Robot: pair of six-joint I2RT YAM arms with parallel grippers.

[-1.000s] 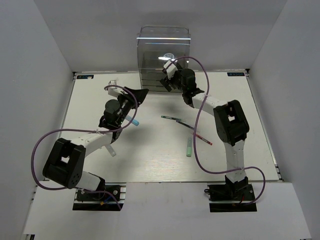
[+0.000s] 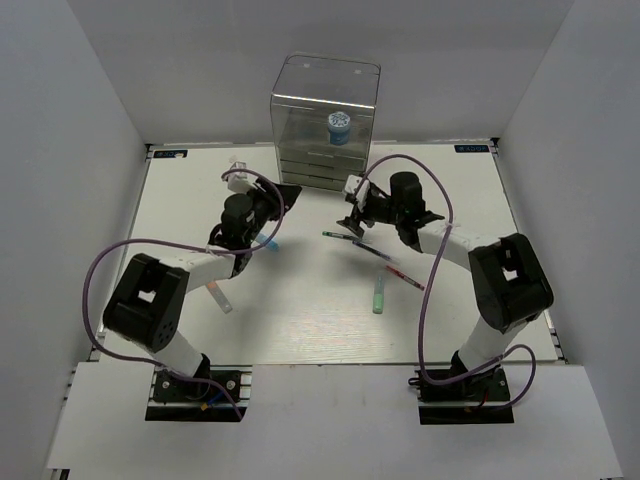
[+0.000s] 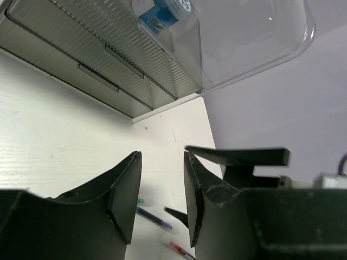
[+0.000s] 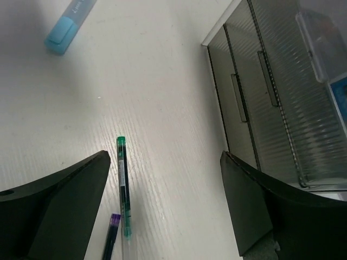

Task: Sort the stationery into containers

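Note:
My left gripper (image 2: 283,196) is open near the clear container (image 2: 325,90), which holds a blue round item (image 2: 339,128) and has drawer-like tiers. My right gripper (image 2: 352,222) hovers with fingers apart over a green-tipped pen (image 4: 122,179) and a purple-capped pen (image 4: 112,235), nothing visible between its fingers except the table and pens below. A red pen (image 2: 406,276), a green item (image 2: 378,292), a blue item (image 4: 68,30) and a pale item with orange (image 2: 219,296) lie on the white table.
The table (image 2: 310,330) is clear at front centre and on the outer right. Grey walls border it at back and sides; purple cables loop along both arms.
My right gripper has drawn back from the container towards the pens and table front. The container's front cover appears shifted, and the blue round item shows more clearly. The left arm has shifted slightly.

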